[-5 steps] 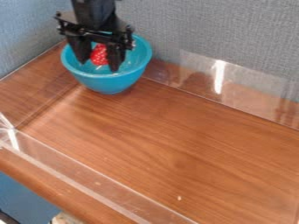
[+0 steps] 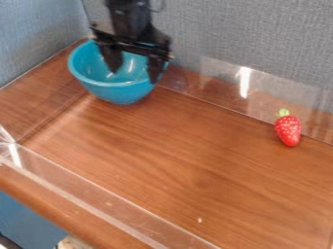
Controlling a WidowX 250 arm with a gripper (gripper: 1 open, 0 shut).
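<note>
A blue bowl (image 2: pixel 120 89) sits at the back left of the wooden table. My dark gripper (image 2: pixel 130 62) hangs over the bowl, open and blurred, its fingers reaching toward the rim. A red strawberry (image 2: pixel 289 129) with a green top lies on the table at the right, well apart from the bowl.
The wooden table (image 2: pixel 169 175) is clear across its middle and front. Grey walls stand behind and to the left, with a transparent low edge (image 2: pixel 78 204) along the front left and another along the back.
The strawberry, seen inside the bowl a second ago, now lies farther right. My gripper has shifted slightly right over the bowl.
</note>
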